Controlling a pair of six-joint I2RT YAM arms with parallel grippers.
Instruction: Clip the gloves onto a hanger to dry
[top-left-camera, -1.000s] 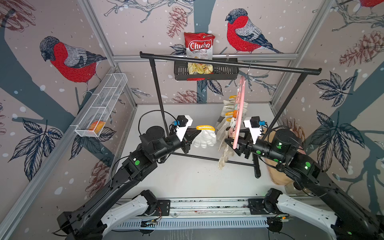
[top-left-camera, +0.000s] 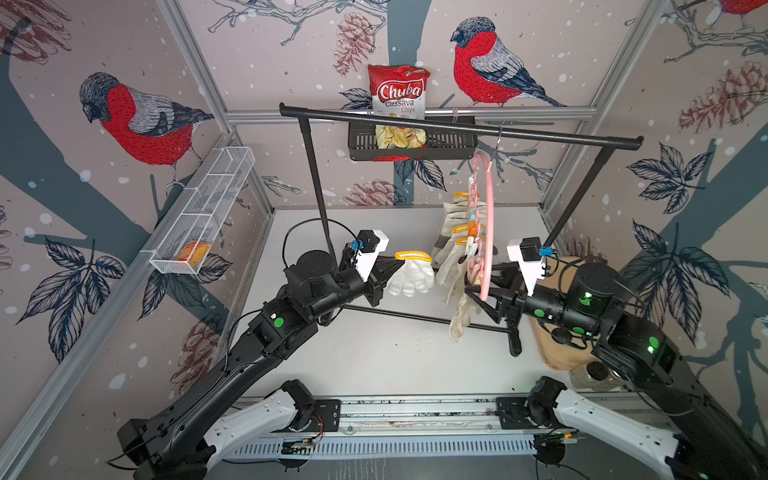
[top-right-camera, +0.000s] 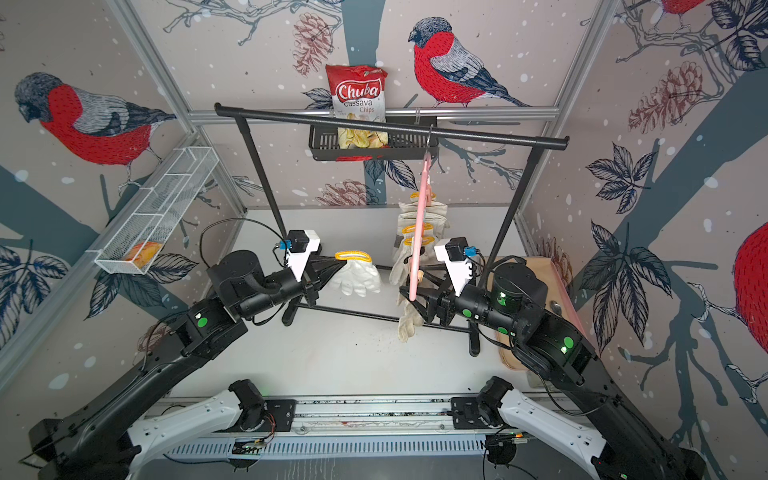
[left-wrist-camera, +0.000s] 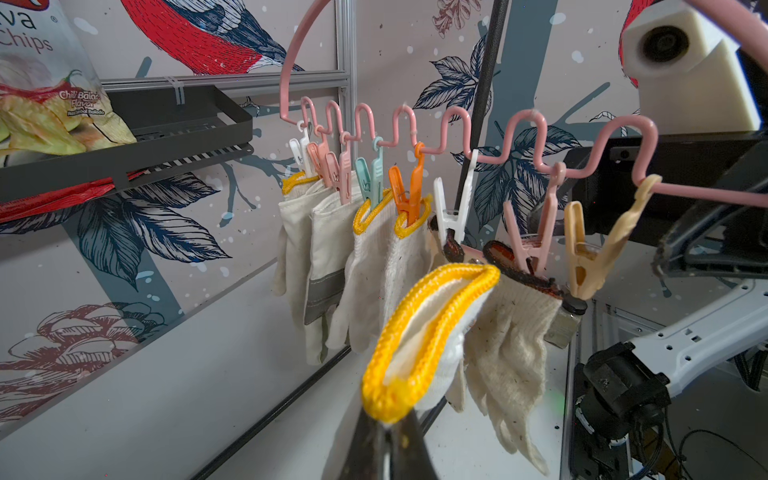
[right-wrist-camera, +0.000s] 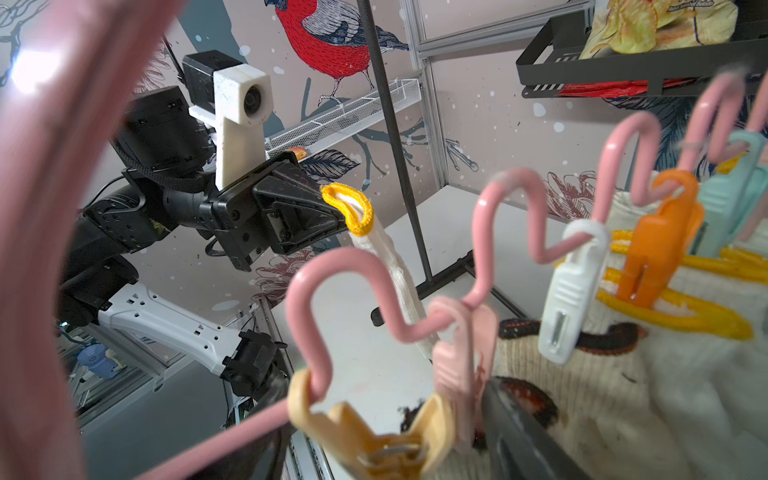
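My left gripper is shut on a white glove (left-wrist-camera: 432, 336) with a yellow cuff, held beside the pink hanger (right-wrist-camera: 352, 260). Gloves hang from its clips in a row, some with yellow cuffs, some with dark cuffs. The beige clip (left-wrist-camera: 588, 248) at the hanger's near end holds no glove that I can see. My right gripper is open around this clip, its fingers blurred at the bottom of the right wrist view. The hanger hangs by its hook from the black rail (top-left-camera: 560, 136).
A dark shelf (top-left-camera: 448, 148) with a chips bag (top-left-camera: 397, 100) is on the back wall. A white wire basket (top-left-camera: 184, 232) is on the left wall. A tan board (top-right-camera: 532, 320) lies at the table's right, behind the right arm.
My right arm has moved toward the right and slightly forward, with the hanger's near end shifting along. My left gripper and its glove have barely moved.
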